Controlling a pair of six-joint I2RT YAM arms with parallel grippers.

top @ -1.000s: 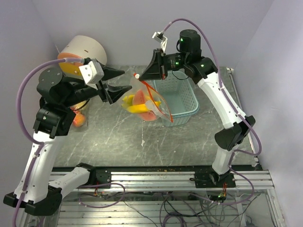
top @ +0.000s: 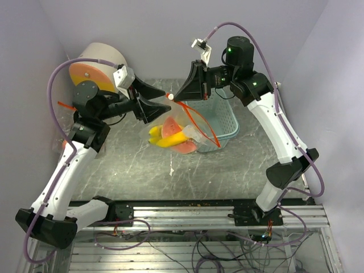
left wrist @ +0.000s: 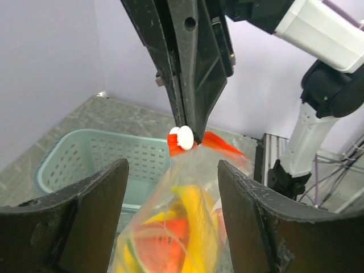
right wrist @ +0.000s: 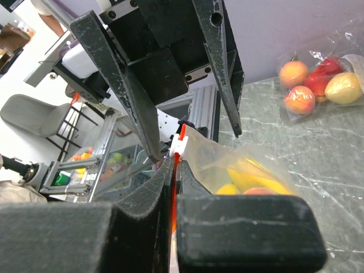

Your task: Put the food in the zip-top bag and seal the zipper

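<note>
A clear zip top bag (top: 165, 126) with an orange zipper strip (top: 196, 116) hangs above the table, holding a yellow banana (top: 172, 140) and watermelon pieces (top: 170, 127). My right gripper (top: 177, 98) is shut on the zipper end by the white slider (right wrist: 178, 145), and the strip runs between its fingers in the right wrist view. To the left of that end, my left gripper (top: 164, 101) is part open, its fingertips apart with nothing gripped between them. In the left wrist view the white slider (left wrist: 185, 137) shows just beyond my left fingers (left wrist: 233, 185).
A pale green basket (top: 224, 116) stands behind the bag to the right. At the back left lies a large white and orange container (top: 99, 62). Another clear bag of fruit (right wrist: 321, 85) rests on the table. The front tabletop (top: 136, 176) is clear.
My left gripper has moved right, towards the slider end of the bag. The right gripper has shifted slightly right, carrying the bag with it.
</note>
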